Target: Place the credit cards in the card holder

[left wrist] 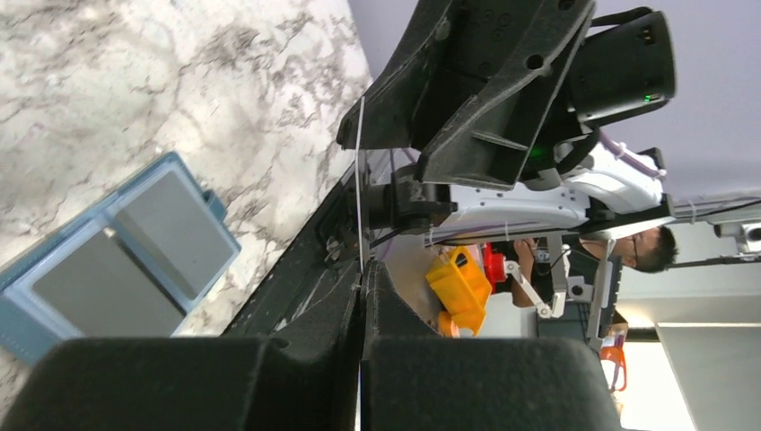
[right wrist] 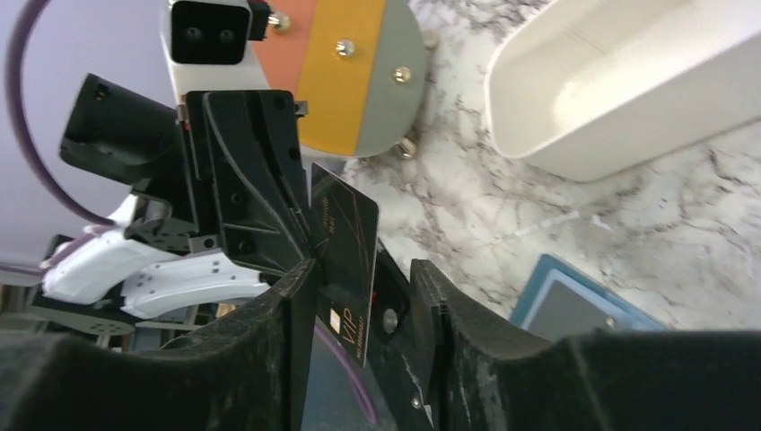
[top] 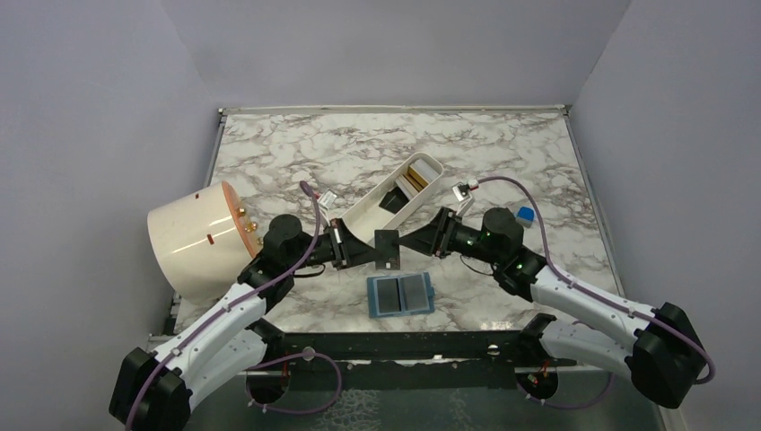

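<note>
A black VIP card (top: pixel 387 249) is held roughly flat between my grippers, seen edge-on in the left wrist view. My left gripper (top: pixel 366 253) is shut on it. My right gripper (top: pixel 409 241) is open around the card's right-hand side, its fingers apart from each other. The blue card holder (top: pixel 400 278) (left wrist: pixel 206 242) lies on the marble table below, with two grey slots.
A white bin (top: pixel 366 215) (right wrist: pixel 619 108) behind the grippers holds several cards. A large cream drum (top: pixel 193 242) with knobs stands at the left, a small blue object (top: pixel 526 215) at the right. The back of the table is otherwise clear.
</note>
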